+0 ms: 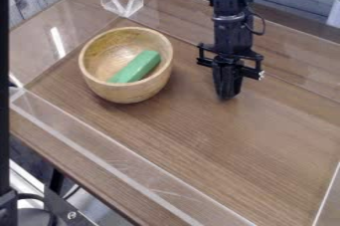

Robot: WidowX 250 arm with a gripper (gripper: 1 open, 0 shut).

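Observation:
My gripper hangs upright over the bare wood right of centre, low near the tabletop, its fingers shut as far as shows, with no object visible between them. To its left a light wooden bowl holds a green oblong block.
The wooden table is bare in front and to the right. A small clear angular piece stands at the back left. A pale wall runs along the back right, and dark equipment sits at the lower left edge.

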